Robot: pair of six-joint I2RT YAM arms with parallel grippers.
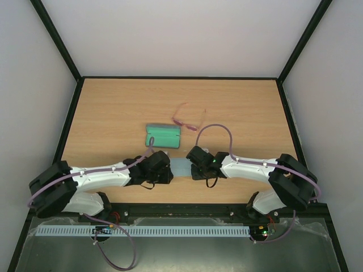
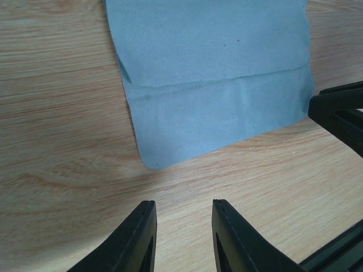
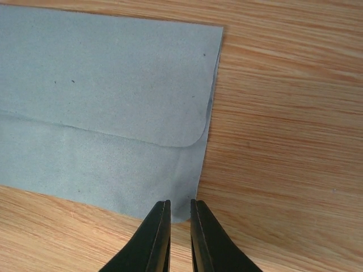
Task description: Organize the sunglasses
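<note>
Pink-framed sunglasses (image 1: 178,122) lie on the table with their temples spread, behind and right of the open green case (image 1: 163,136). A folded blue-grey cloth (image 1: 181,166) lies flat in front of the case, between the two grippers. In the left wrist view, my left gripper is part open with nothing between its fingers, just off the near left corner of the cloth (image 2: 204,113). My right gripper has a narrow gap between its fingertips, over the near right corner of the cloth (image 3: 113,158); whether it touches the cloth is hard to tell.
The right gripper's dark finger (image 2: 340,107) shows at the right edge of the left wrist view, close to the cloth. Bare tabletop (image 1: 125,102) is free at the back and on both sides. Purple cables (image 1: 231,139) loop above the arms.
</note>
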